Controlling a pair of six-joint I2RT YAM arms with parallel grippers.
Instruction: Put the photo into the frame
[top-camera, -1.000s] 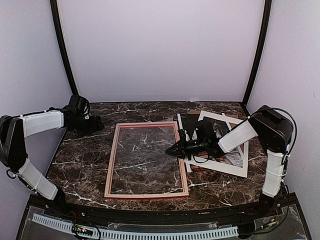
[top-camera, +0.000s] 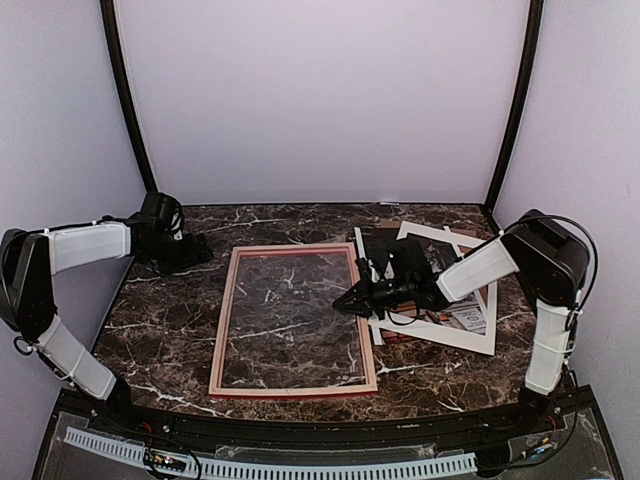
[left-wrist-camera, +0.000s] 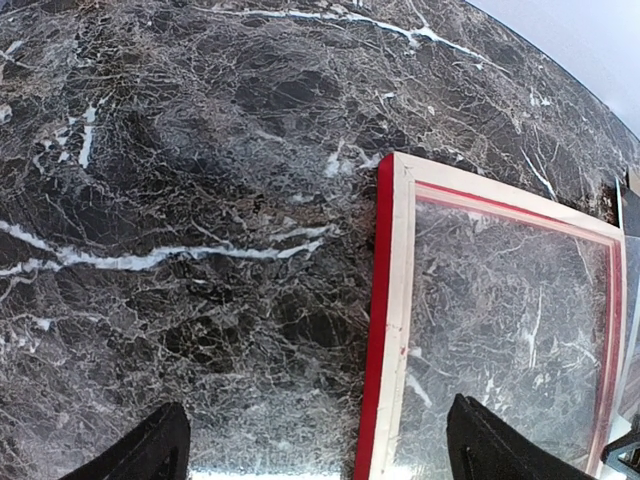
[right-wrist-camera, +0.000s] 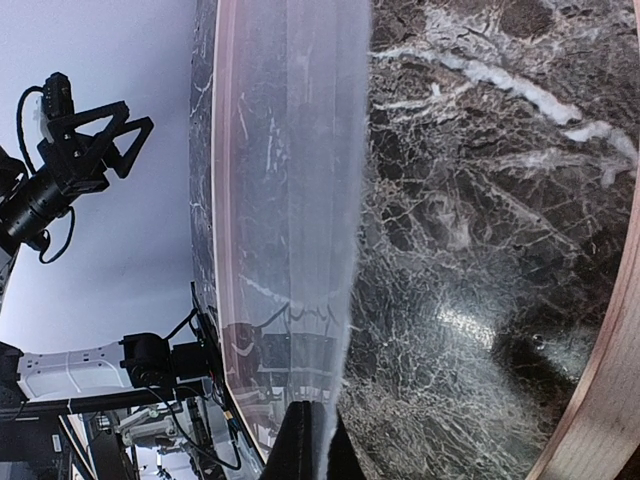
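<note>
A pink-and-red frame (top-camera: 222, 330) with a clear sheet (top-camera: 285, 310) lies on the marble table, seen also as the red-edged frame (left-wrist-camera: 390, 300) in the left wrist view. My right gripper (top-camera: 345, 303) is at the frame's right border, shut; in the right wrist view its fingertips (right-wrist-camera: 300, 430) sit at the translucent edge of the sheet, and whether they pinch it I cannot tell. My left gripper (top-camera: 185, 250) stands open above the table left of the frame, nothing between its fingers.
To the right lie overlapping white mats (top-camera: 470, 340) with dark boards and printed paper under my right arm. The marble left of the frame is clear. Walls bound the back and sides.
The left arm has shifted very slightly; otherwise nothing visibly differs in the top view.
</note>
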